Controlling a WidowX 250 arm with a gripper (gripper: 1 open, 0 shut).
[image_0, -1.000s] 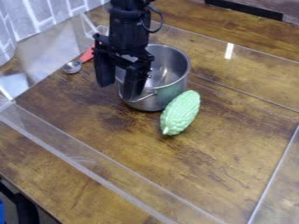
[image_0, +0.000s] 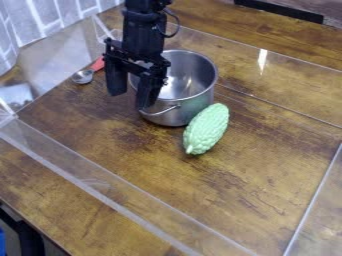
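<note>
My black gripper (image_0: 131, 86) hangs from the top of the view, over the left side of a steel pot (image_0: 189, 92) with a wire handle at its front. Its two fingers are spread, one outside the pot's left wall, the other in front of its mouth; whether anything is between them is unclear. A pale green, ridged vegetable-like object (image_0: 206, 129) lies on the wooden table to the front right of the pot.
A small metal utensil (image_0: 82, 77) with a red part lies at the back left. Clear transparent walls border the table (image_0: 160, 190). The front and right of the table are clear.
The gripper has shifted slightly about the pot's left side over the last second. The pot and green object appear in the same places.
</note>
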